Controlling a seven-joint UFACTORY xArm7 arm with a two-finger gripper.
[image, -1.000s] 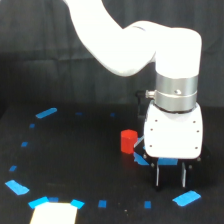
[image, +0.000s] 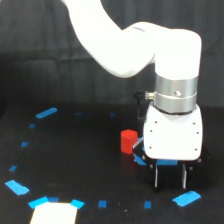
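Note:
The white robot arm comes down from the top into the right half of the view, its gripper (image: 170, 174) low over the black table with two thin fingers apart and no object visible between them. Behind the gripper's left side sits a red block (image: 128, 141). A blue object (image: 140, 158) lies behind the gripper and is partly hidden by it.
The black table (image: 80, 170) is mostly bare, with scattered blue tape marks (image: 17, 187). A pale square object (image: 53, 214) is cut off at the lower left edge. A dark curtain stands behind.
The objects on the table look unmoved.

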